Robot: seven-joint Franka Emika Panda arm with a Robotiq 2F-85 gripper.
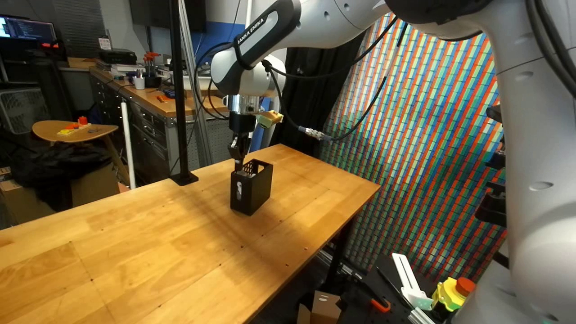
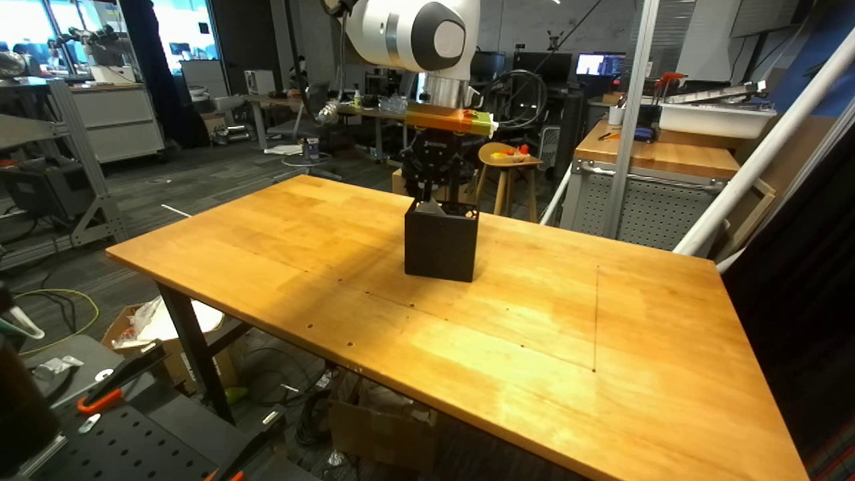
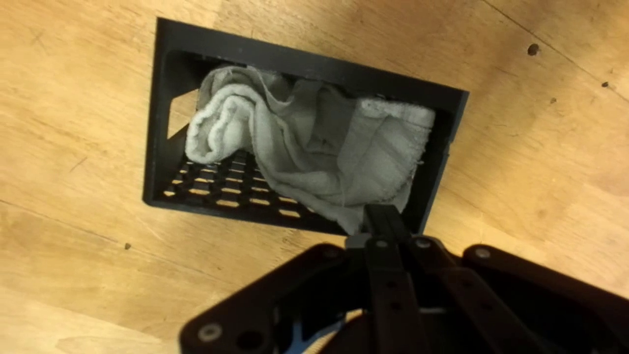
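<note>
A black open-topped box (image 3: 312, 57) with a honeycomb side stands upright on the wooden table; its outside also shows as a dark box (image 2: 441, 250) in exterior view 2. Inside lies a crumpled grey-white cloth (image 3: 295, 141), one edge of it running to my fingertips in the wrist view. A pale peak of the cloth (image 2: 430, 207) shows at the rim. My gripper points down at one end of the box opening, its fingers shut together. Whether the cloth's edge is pinched or only lies beside the fingers, I cannot tell.
The wooden table (image 1: 135, 232) is otherwise bare, with wide free room around the box. A black post (image 1: 181, 108) rises at the table's far edge, left of the box in exterior view 1.
</note>
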